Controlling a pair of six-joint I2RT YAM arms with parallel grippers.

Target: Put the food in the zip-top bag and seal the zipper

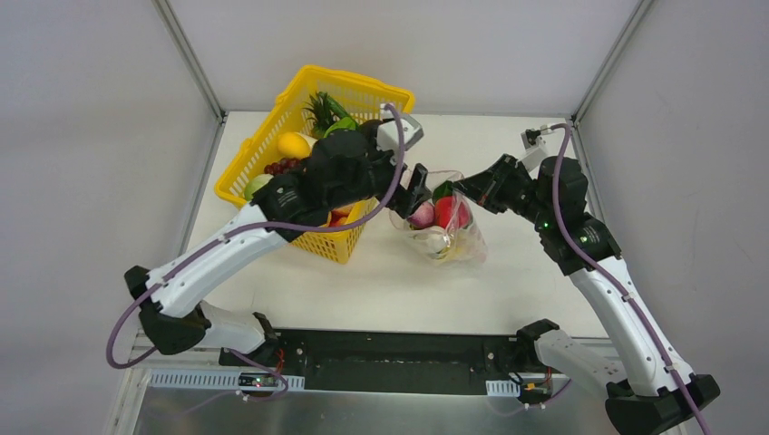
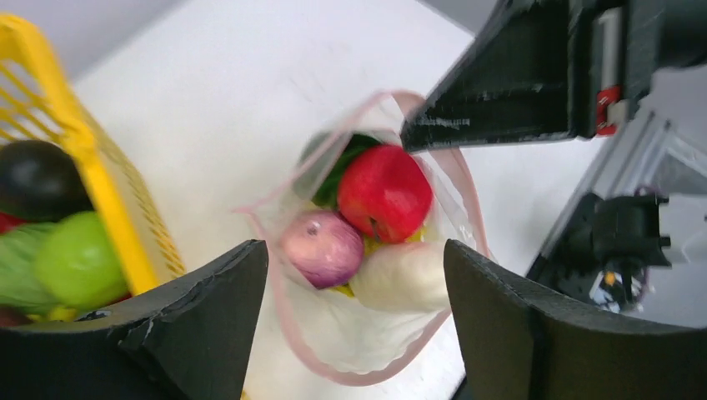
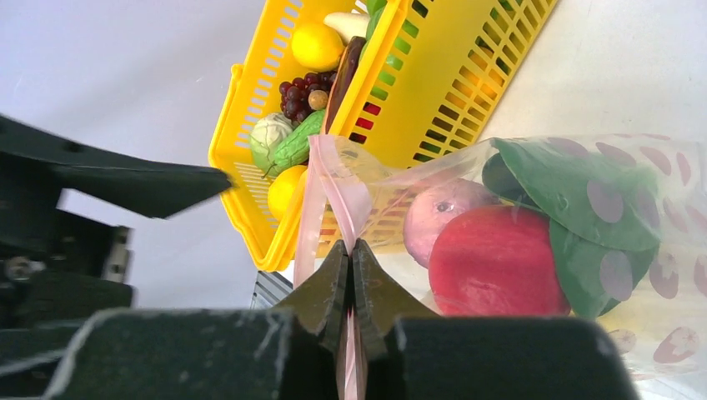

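The clear zip top bag (image 1: 469, 243) stands on the table with its mouth open. Inside lie a red item (image 2: 385, 193), a purple-pink round item (image 2: 323, 248), a pale one (image 2: 402, 277) and green leaves (image 3: 575, 217). My right gripper is shut on the bag's pink zipper edge (image 3: 348, 187), which folds between its fingertips. My left gripper is parted, its fingers (image 2: 213, 321) apart at the near side of the bag's mouth, with no object seen held between them.
A yellow basket (image 1: 351, 80) with fruit and vegetables stands at the left, close to the bag. In the right wrist view, a dark finger (image 3: 150, 179) of the left gripper reaches in beside the basket. Bare table (image 1: 535, 299) lies in front and at the right.
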